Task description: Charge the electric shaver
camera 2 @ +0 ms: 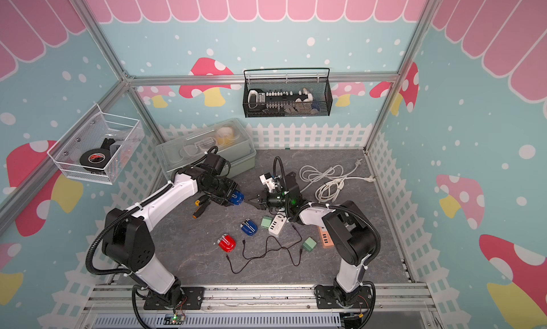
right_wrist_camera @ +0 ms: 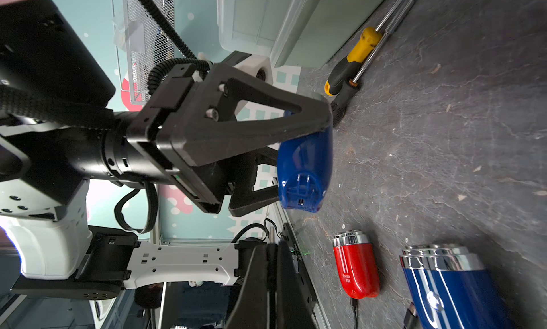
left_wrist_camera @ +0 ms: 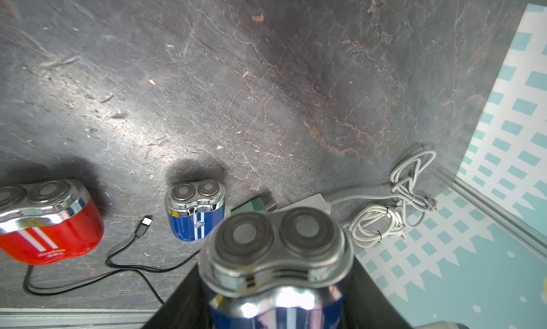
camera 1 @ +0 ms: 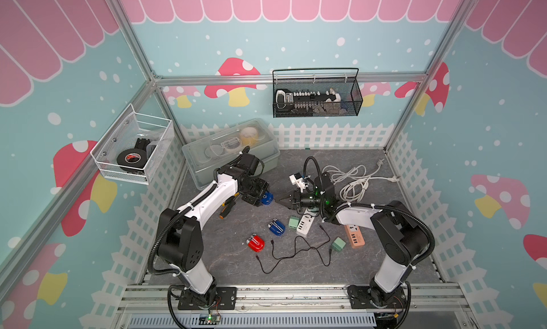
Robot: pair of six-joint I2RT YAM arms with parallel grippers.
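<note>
A blue shaver (right_wrist_camera: 306,163) is held off the table by my left gripper (camera 1: 263,195), which is shut on its sides. The right wrist view shows the shaver's end with a small socket; its two round heads face up in the left wrist view. My right gripper is shut with nothing between its fingers, pointing toward that shaver but apart from it. A second blue shaver (camera 1: 276,227) and a red shaver (camera 1: 255,242) lie on the table. Dark charging cables (camera 1: 296,251) lie loose in front. A white power strip (camera 1: 306,222) has a green adapter (camera 1: 293,222) beside it.
Another green adapter (camera 1: 338,244) and an orange power strip (camera 1: 353,236) lie to the right. Coiled white cable (camera 1: 356,185) sits at the back right. A lidded bin (camera 1: 196,168) stands at the back left, with screwdrivers (camera 1: 228,207) near my left arm.
</note>
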